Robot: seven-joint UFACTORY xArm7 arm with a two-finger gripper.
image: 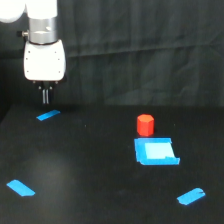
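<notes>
My gripper (45, 97) hangs at the back left, pointing down from the white arm (45, 62). Its two fingers stand close together, and nothing shows between them. Below the fingertips a strip of blue tape (48, 115) lies on the dark table. Well to the right, a red block (145, 125) rests on the table, apart from my gripper. Just in front of that block lies a white square (159, 151) bordered with blue tape.
More blue tape marks the table at the front left (20, 188) and the front right (190, 196). Black curtain (140, 50) covers the back. The middle and front of the table (100, 180) are clear.
</notes>
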